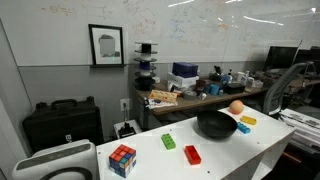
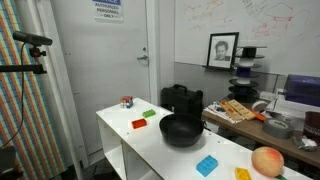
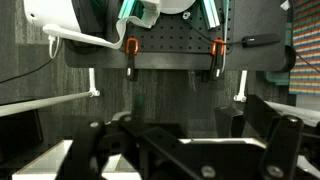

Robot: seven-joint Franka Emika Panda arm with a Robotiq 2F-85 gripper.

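Note:
The gripper shows only in the wrist view, as dark parts along the bottom. Its fingers are spread open with nothing between them, above a dark floor. On the white table [image 1: 235, 153] lie a Rubik's cube [image 1: 122, 160], a green block [image 1: 168, 141] and a red block [image 1: 192, 155]. Beyond them sits a black bowl [image 2: 181, 130]. A blue block [image 2: 207, 165], a yellow block [image 2: 242, 174] and a round orange object [image 2: 267, 161] are on the bowl's other side. None of these tabletop objects appears in the wrist view.
A back desk holds tape rolls, boxes and a stack of spools. Below the gripper, the wrist view shows a perforated metal plate [image 3: 180, 42] with orange-tipped clamps beside it. A white appliance [image 1: 55, 162] stands at the near left. Bare tabletop surrounds the blocks.

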